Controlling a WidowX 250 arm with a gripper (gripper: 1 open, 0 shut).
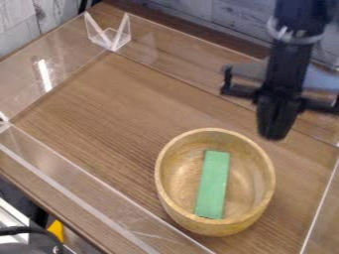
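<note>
A round tan bowl point(180, 189) sits on the wooden table at the lower middle, with a green rectangular block point(212, 185) lying inside it. My dark gripper point(279, 119) hangs above and behind the bowl's right side, blurred. Its fingers are shut.
A small clear wire-like holder point(109, 34) stands at the back left. The left and middle of the wooden table point(93, 119) are otherwise bare. A grey wall runs along the back right.
</note>
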